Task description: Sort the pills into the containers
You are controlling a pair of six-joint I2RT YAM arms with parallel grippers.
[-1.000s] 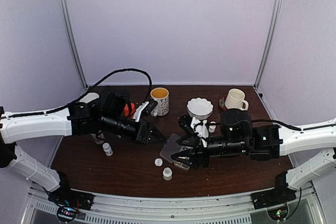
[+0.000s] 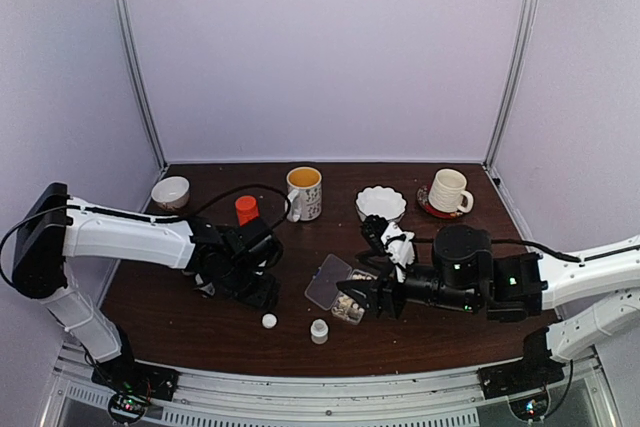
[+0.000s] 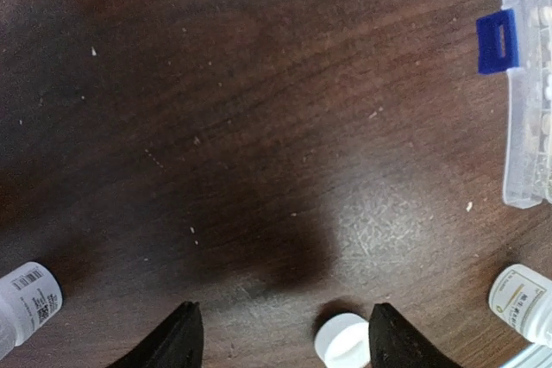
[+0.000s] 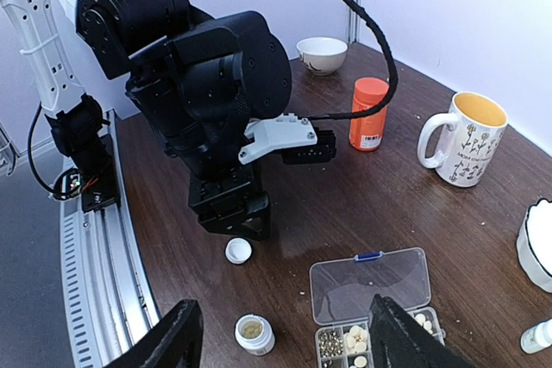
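The pill box (image 2: pixel 350 309) lies mid-table, its clear lid (image 4: pixel 371 286) folded back and pale pills in its compartments. To its front left stands an uncapped white bottle (image 4: pixel 254 334). A loose white cap (image 2: pixel 269 321) is on the table left of that bottle. In the left wrist view the cap (image 3: pixel 343 340) shows at the inner side of the right-hand finger of my left gripper, which is open. My right gripper is open above the pill box, nothing between its fingers.
Another white bottle (image 3: pixel 30 299) is at the left, mostly behind my left arm from above. An orange bottle (image 2: pixel 246 210), a mug (image 2: pixel 304 194), a scalloped bowl (image 2: pixel 381 203) and a cream mug on a red saucer stand at the back. The front left is clear.
The cap has shifted left from beside the uncapped bottle, and slightly toward the front. My left gripper has moved left and lower, nearer the table. My right gripper has shifted slightly.
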